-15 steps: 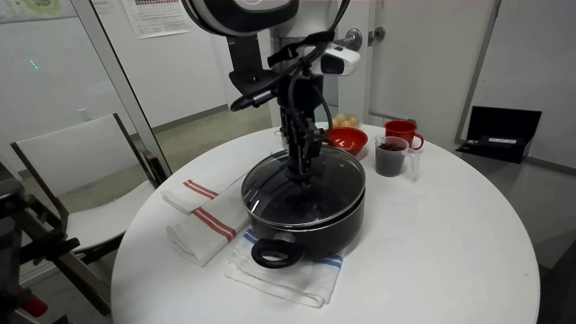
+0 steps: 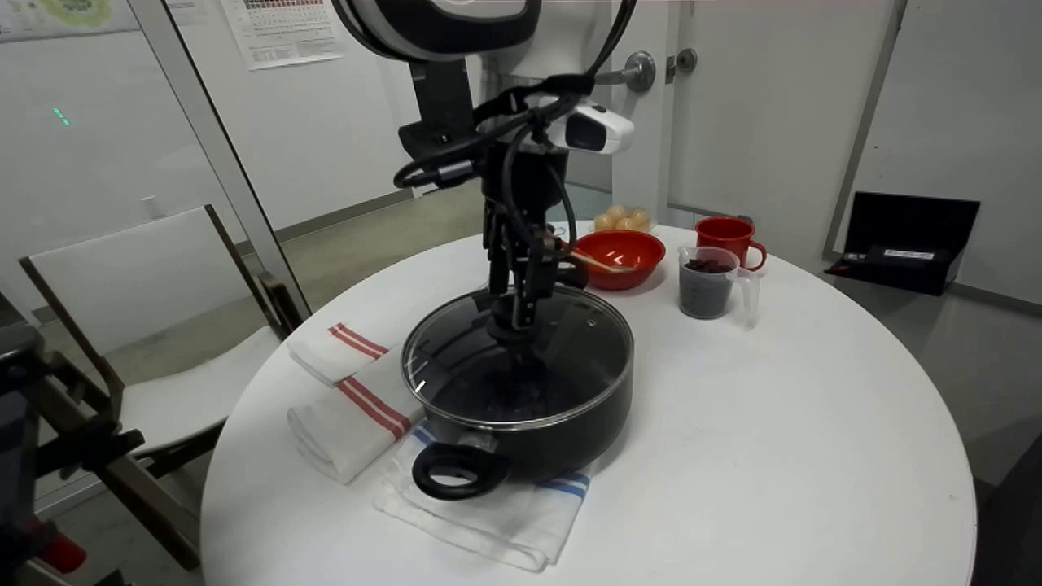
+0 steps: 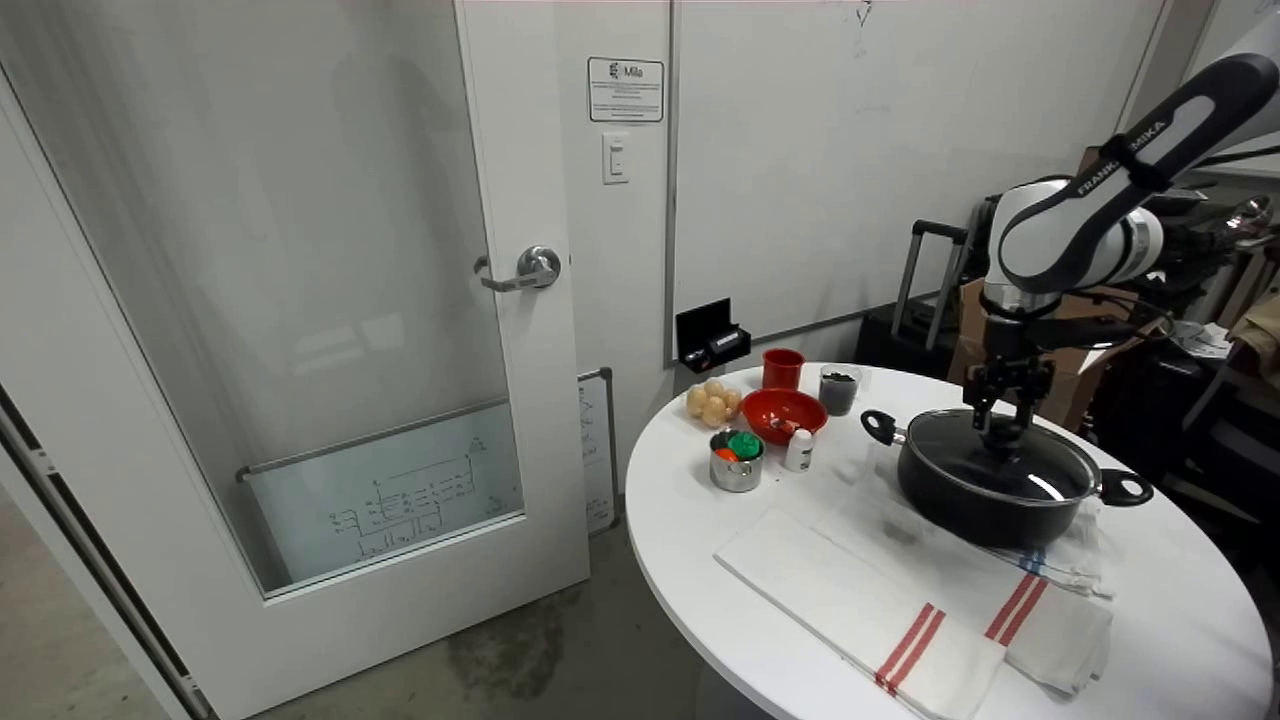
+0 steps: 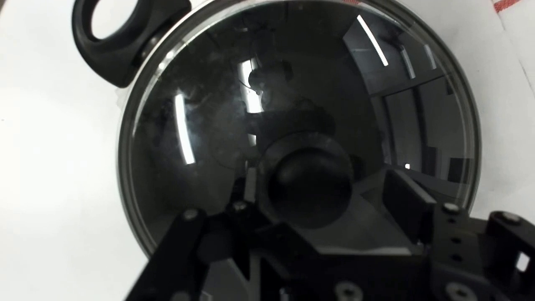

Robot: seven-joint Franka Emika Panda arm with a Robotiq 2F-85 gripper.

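A black pot (image 2: 562,451) stands on the table, partly over a white towel with blue stripes (image 2: 527,513). Its glass lid (image 2: 454,366) lies level on the rim. In the wrist view the lid's round black knob (image 4: 311,188) sits between the fingers of my gripper. The fingers are parted, with a clear gap between the knob and the right-hand finger (image 4: 408,200); the left-hand one is close beside the knob. From the side, the gripper (image 3: 1005,422) points straight down over the lid's middle.
Two red-striped towels (image 3: 840,588) lie beside the pot. Behind it are a red bowl (image 2: 625,255), a measuring cup (image 2: 705,293), a red mug (image 2: 724,234) and a small metal pot (image 3: 735,470). The table's right side in exterior view 1 is bare.
The lid, earlier slightly raised off the pot's rim, now rests on it. Pot, lid, towels and my gripper have shifted toward the front left in exterior view 1.
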